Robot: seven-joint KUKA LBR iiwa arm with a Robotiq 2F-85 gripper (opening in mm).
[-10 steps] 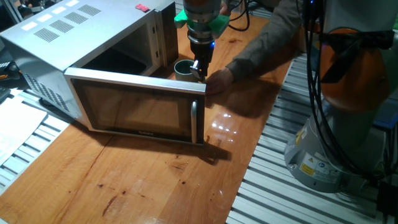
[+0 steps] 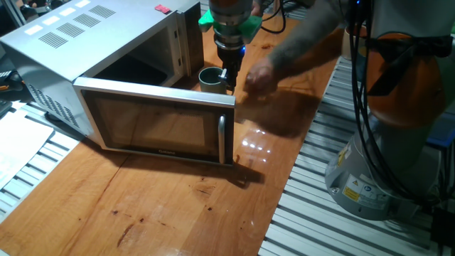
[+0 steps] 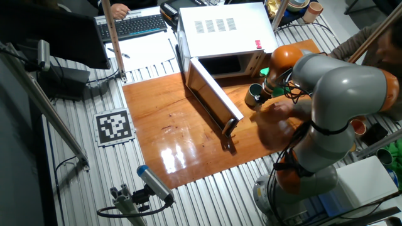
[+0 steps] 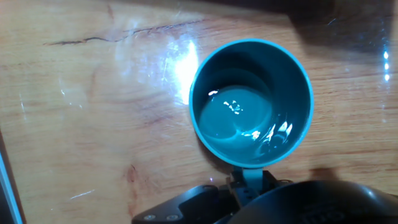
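Observation:
A teal mug [image 4: 252, 102] stands upright on the wooden board, its open top facing the wrist camera and a glossy inside showing. At its handle, my gripper has a dark finger against each side, shut on the handle. In exterior view 1 the mug [image 2: 212, 80] is partly hidden behind the top edge of the microwave door, with the gripper [image 2: 229, 77] pointing down at its right side. Exterior view 2 shows the mug [image 3: 253, 95] to the right of the open door.
The microwave [image 3: 223, 28] stands with its door [image 3: 210, 94] swung wide, close to the mug. A person's hand [image 2: 260, 77] is near my gripper. In front of the door the wooden board [image 2: 178, 206] is clear.
The person's hand has drawn back from beside the gripper, up and to the right, and is blurred by motion. My arm, the mug and the microwave look unmoved.

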